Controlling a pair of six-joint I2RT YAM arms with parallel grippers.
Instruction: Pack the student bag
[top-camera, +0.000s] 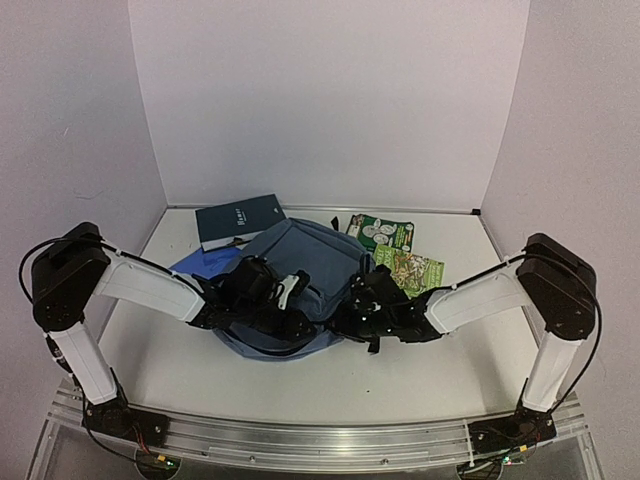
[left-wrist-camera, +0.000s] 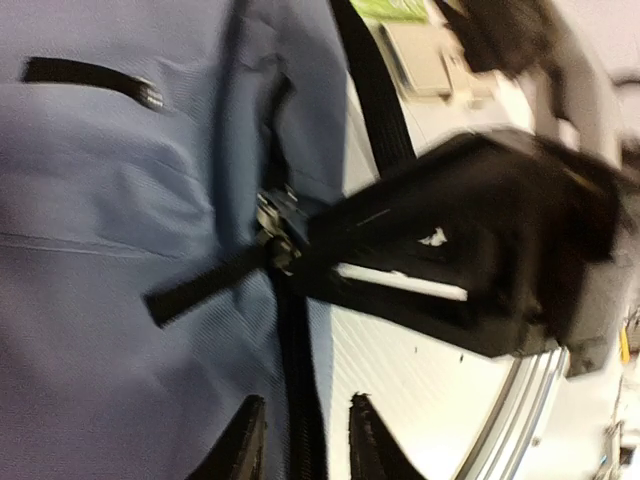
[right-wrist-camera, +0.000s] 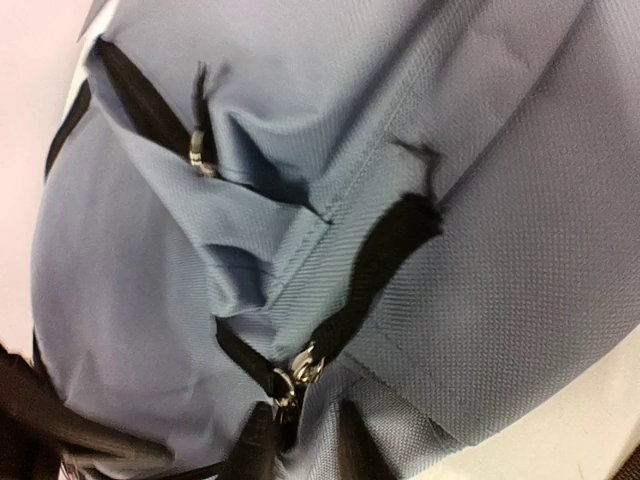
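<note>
The blue-grey bag (top-camera: 310, 248) lies in the middle of the table, partly covered by both arms. My left gripper (top-camera: 306, 328) is over its front part. In the left wrist view its fingers (left-wrist-camera: 240, 440) stand apart, and the bag's black zip tape (left-wrist-camera: 297, 370) runs between them without visible contact. My right gripper (top-camera: 336, 326) is at the bag's front right. In the left wrist view its tips reach the metal zip sliders (left-wrist-camera: 278, 245). The right wrist view has the fingers (right-wrist-camera: 352, 440) low against the bag near the black pull tab (right-wrist-camera: 375, 260); their grip is unclear.
A dark book (top-camera: 240, 220) and a blue item (top-camera: 205, 262) lie behind the bag on the left. Two green booklets, one darker (top-camera: 380, 232) and one lighter (top-camera: 410, 268), lie at the back right. The table's front strip (top-camera: 320, 390) is clear.
</note>
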